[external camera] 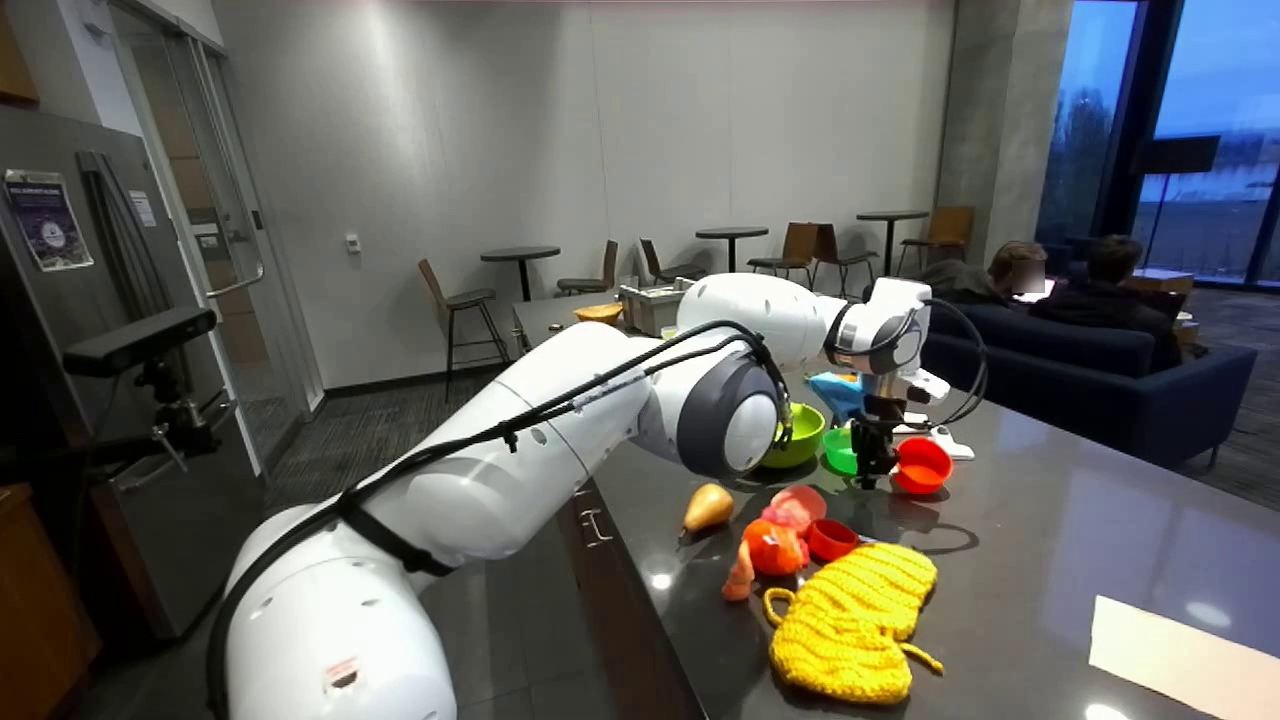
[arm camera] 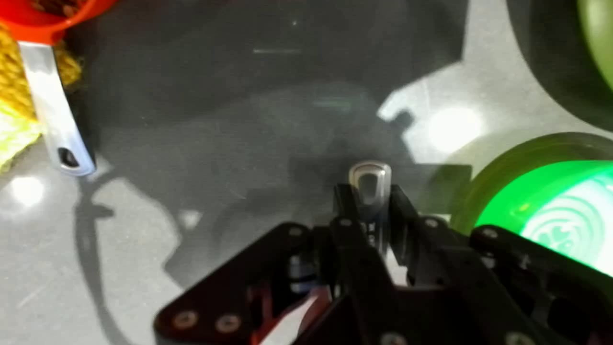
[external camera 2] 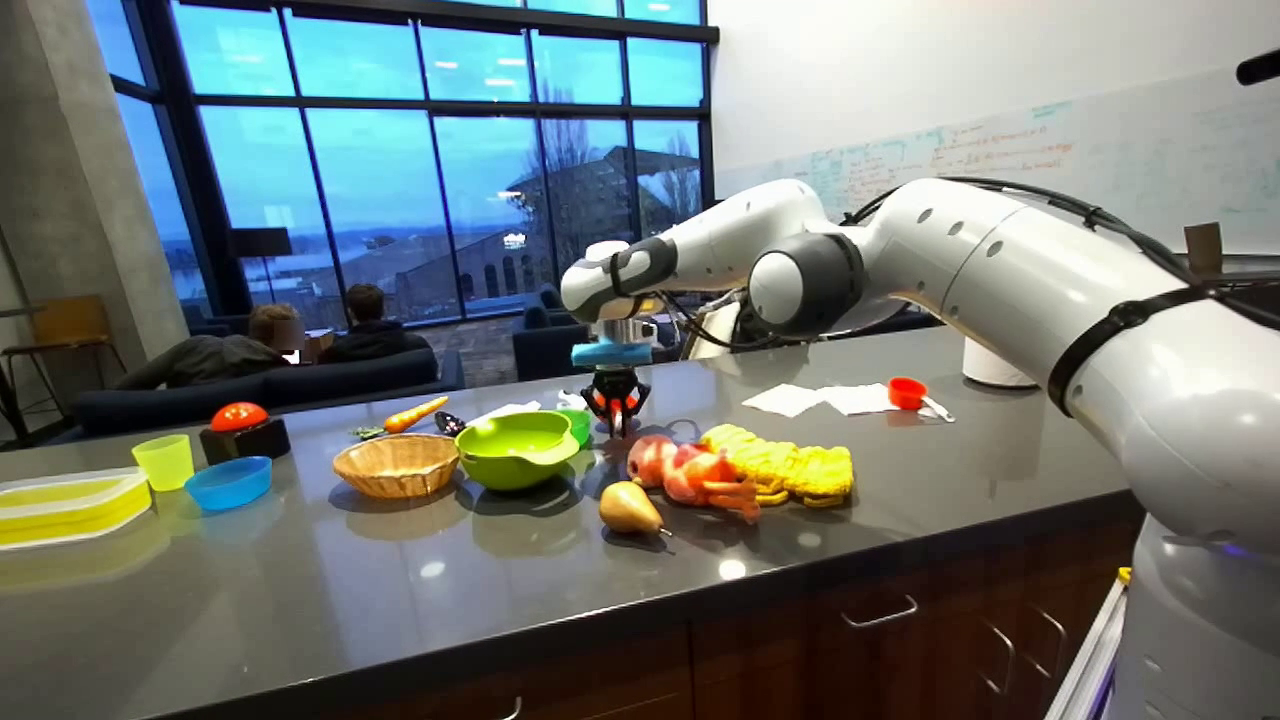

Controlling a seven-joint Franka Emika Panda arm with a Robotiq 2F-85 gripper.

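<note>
In the wrist view my gripper is shut on a measuring cup's metal handle (arm camera: 372, 178), whose rounded end shows between the fingers. A red measuring cup (external camera: 923, 467) is right beside the gripper (external camera: 869, 478) in exterior view 1. Only a bit of red shows behind the gripper (external camera 2: 617, 426) in exterior view 2. The green cup (arm camera: 517, 201) lies close to the gripper's right in the wrist view. Another red measuring cup (arm camera: 34, 26) sits at upper left there, its metal handle (arm camera: 57, 115) pointing down. Whether the held cup touches the table cannot be told.
A lime green bowl (external camera 2: 516, 450) and wicker basket (external camera 2: 397, 466) stand near the gripper. A pear (external camera: 709, 506), peach-coloured fruit (external camera: 777, 546) and yellow knitted piece (external camera: 854, 624) lie nearer the counter edge. Beyond the knit, much of the counter (external camera: 1020, 540) is clear.
</note>
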